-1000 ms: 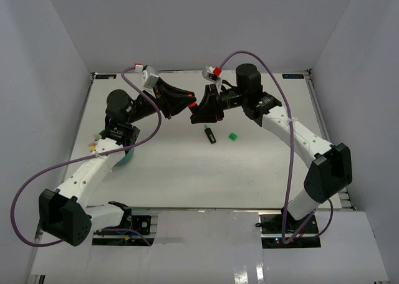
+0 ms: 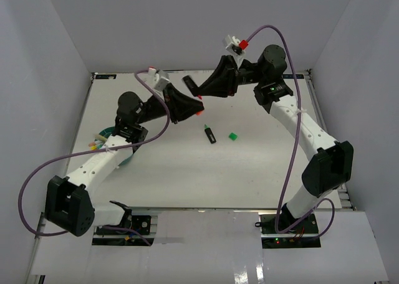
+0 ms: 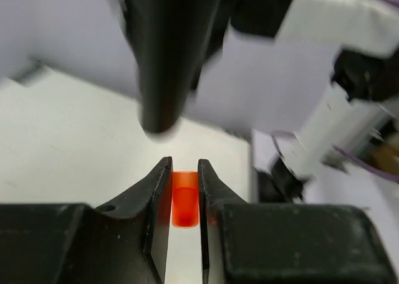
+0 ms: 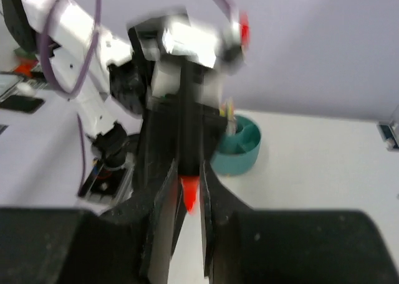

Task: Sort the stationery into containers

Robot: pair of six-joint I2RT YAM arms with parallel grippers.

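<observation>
In the top view my left gripper (image 2: 201,108) is shut, with a small orange-red piece (image 2: 199,113) at its fingertips. The left wrist view shows that orange-red cap (image 3: 185,200) between the fingers. A black marker (image 2: 189,83) with a red end juts up and left from the fingertips of my right gripper (image 2: 201,92). In the right wrist view the red end (image 4: 190,194) is in the narrow gap between the fingers. The marker is blurred there, so whether both pads press on it cannot be told. Marker and cap are apart.
A black marker with a green tip (image 2: 210,134) and a green cap (image 2: 233,136) lie mid-table. A teal divided container (image 4: 240,150) stands at the left, partly behind the left arm in the top view. The right side of the table is clear.
The grippers, which met around the orange-red piece, have separated. My right gripper has moved up and right, my left slightly down and right. The black marker now shows clear of the cap.
</observation>
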